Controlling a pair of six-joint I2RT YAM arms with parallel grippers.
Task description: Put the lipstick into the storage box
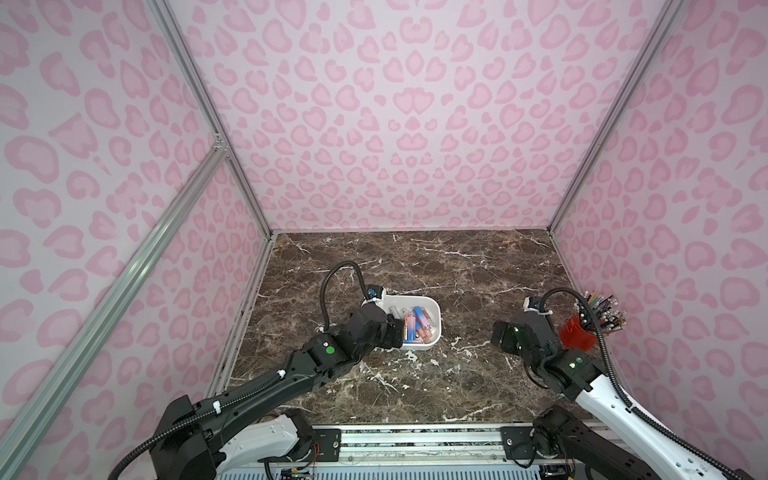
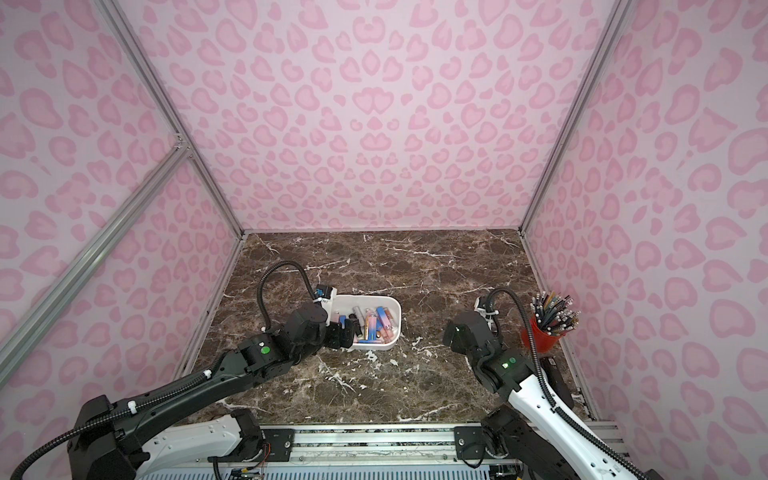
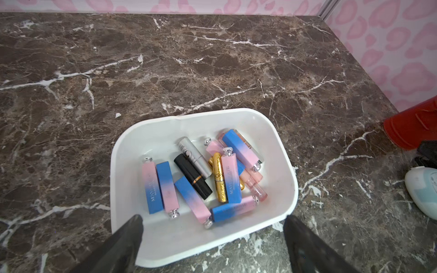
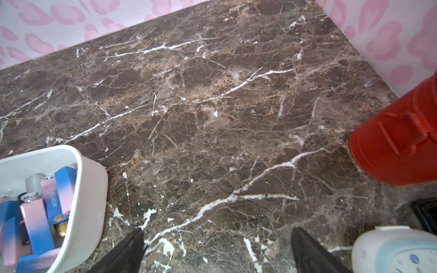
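A white storage box holds several lipsticks: pink-blue ones, a gold one, a black one and a silver one. My open left gripper hangs over the box's near side, empty, partly covering it in both top views. My right gripper stands open and empty over bare marble, to the right of the box, which shows at the left edge of the right wrist view. No lipstick is visible on the table outside the box.
A red cup of pens or brushes stands at the right wall, with a white-and-mint device and a black object nearby. The marble table is clear at the back and between box and cup.
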